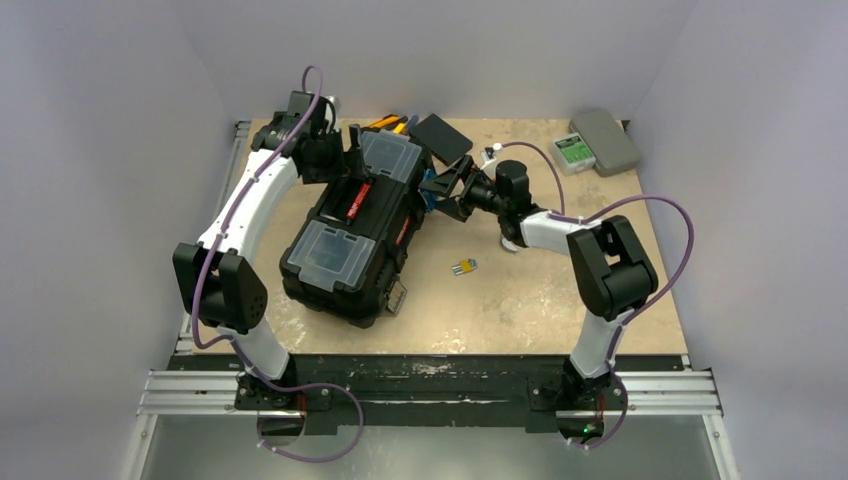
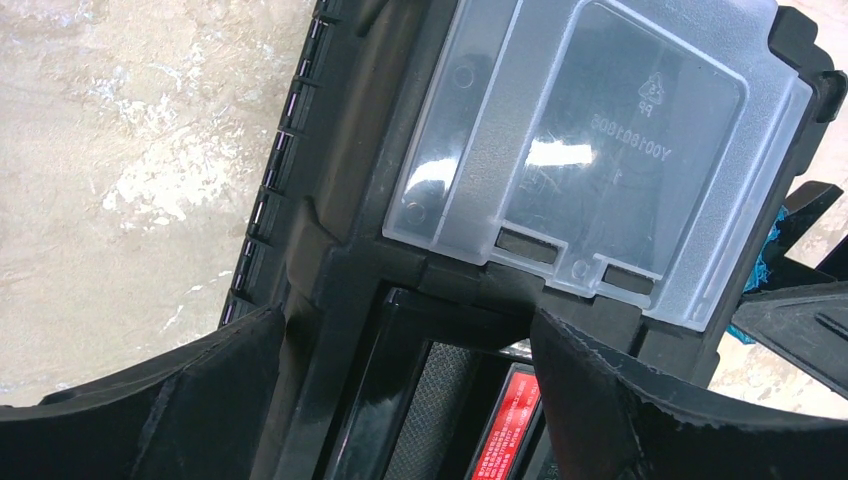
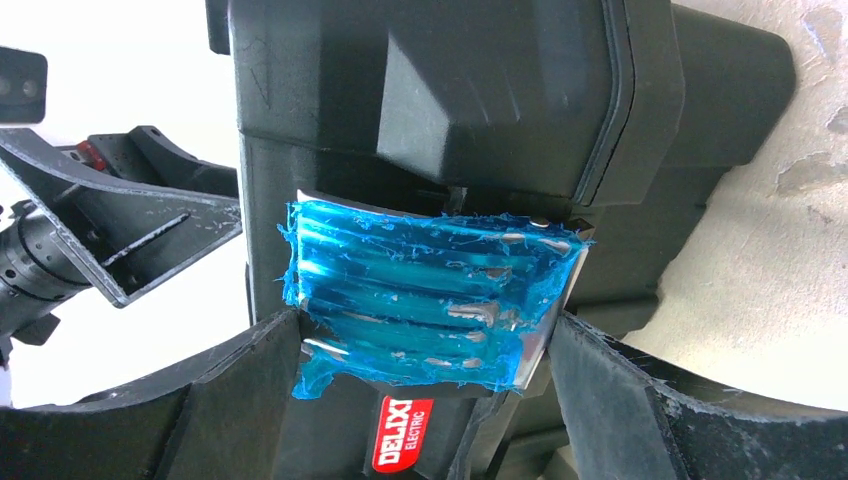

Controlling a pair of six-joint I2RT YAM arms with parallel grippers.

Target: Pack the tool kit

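Note:
A closed black tool box (image 1: 375, 225) with clear compartment lids (image 1: 330, 255) lies aslant on the left of the table. My left gripper (image 1: 350, 158) is over its top; in the left wrist view the fingers (image 2: 215, 370) stand apart above the recessed handle (image 2: 430, 400), gripping nothing. On the box's right side is a latch wrapped in ragged blue film (image 3: 430, 300). My right gripper is open there, one fingertip near each end of the latch. Whether those fingertips touch it I cannot tell.
Behind the box lie orange-handled tools (image 1: 388, 122) and a flat black case (image 1: 440, 139). A small yellow-and-grey item (image 1: 464, 267) sits mid-table. Far right stand a clear box with green contents (image 1: 573, 150) and a grey case (image 1: 606, 142). The front right table is clear.

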